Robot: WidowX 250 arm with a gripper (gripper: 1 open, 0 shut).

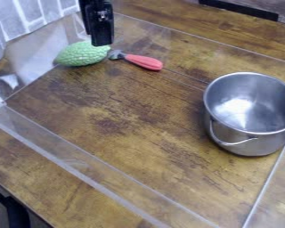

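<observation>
The black gripper point(100, 36) hangs at the top left, above a green bumpy vegetable-like object point(81, 55) and a utensil with a red handle point(144, 62) and a metal end. Whether the fingers are open or shut is unclear. A steel pot point(249, 114) with a handle stands at the right.
The wooden table point(115, 120) is clear across the middle and front. Clear plastic edges border the area, and a whitish cloth point(20, 27) is at the top left.
</observation>
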